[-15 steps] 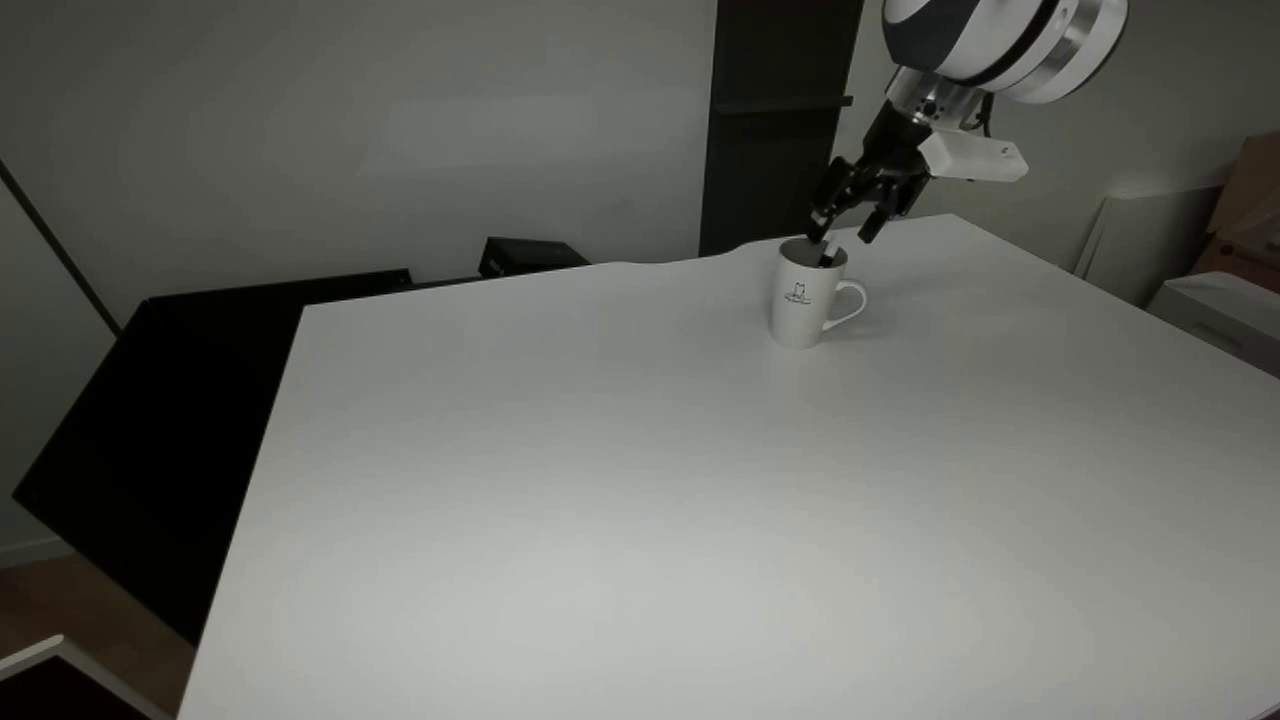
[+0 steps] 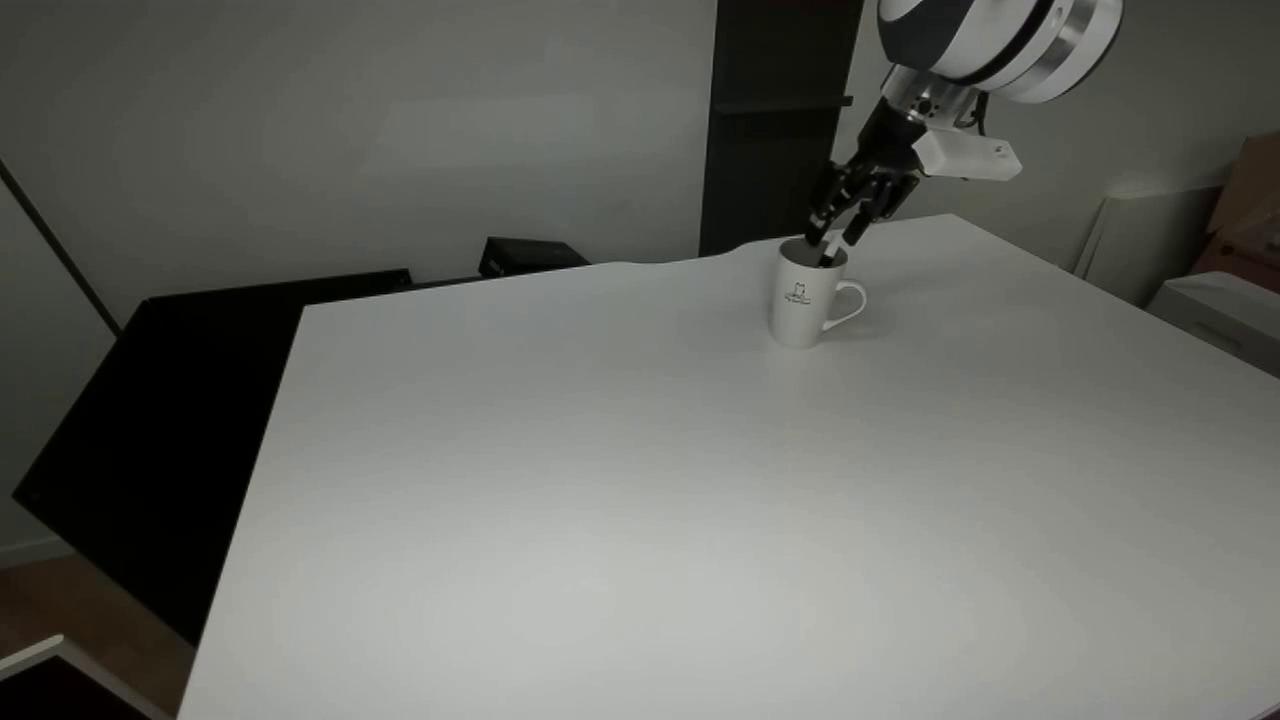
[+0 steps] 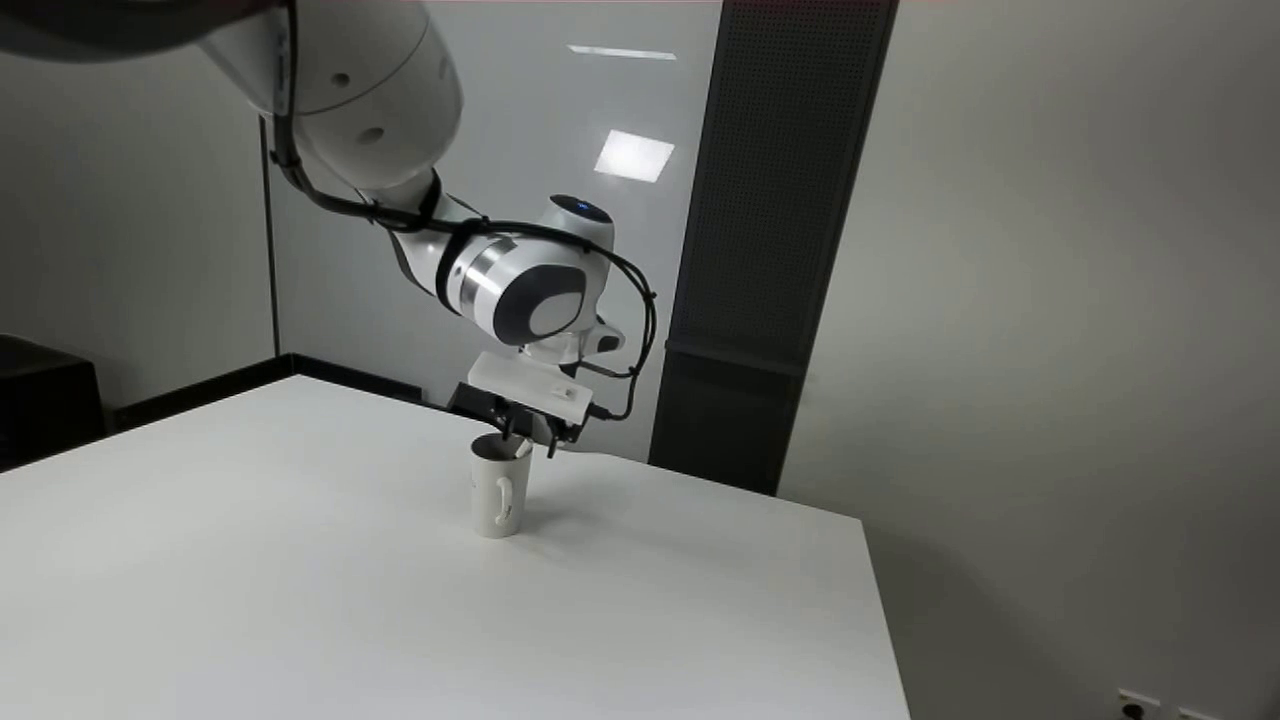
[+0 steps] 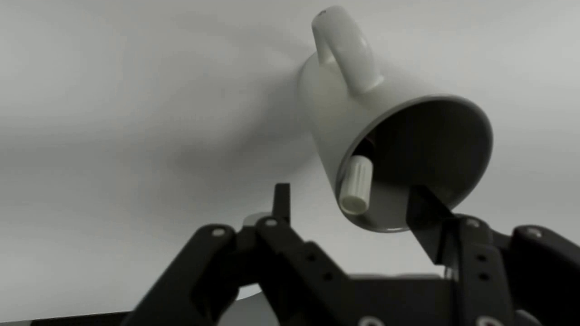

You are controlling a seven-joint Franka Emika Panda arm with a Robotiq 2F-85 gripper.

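Observation:
A white mug (image 2: 797, 310) with a small dark print stands upright near the table's far edge. Its handle (image 4: 348, 51) shows in the wrist view. Inside leans a marker (image 4: 357, 187), its white end by the rim and its darker part deeper in the mug. At the mug's mouth is my gripper, with its fingers apart. The marker's end appears between the two fingertips in the wrist view, touched by neither. One finger (image 4: 427, 217) overlaps the mug's opening; whether it reaches inside cannot be told. The other is outside the rim. In exterior view 2 the gripper hangs over the mug (image 3: 497, 492).
Most of the white table (image 2: 576, 504) is bare. Its far edge runs close behind the mug. Beyond the table's right side sit boxes (image 2: 1224, 318), and a black surface (image 2: 168, 396) lies off the left side.
The gripper's fingers have come closer together, and the arm has shifted very slightly left in exterior view 1. Mug and marker look unmoved.

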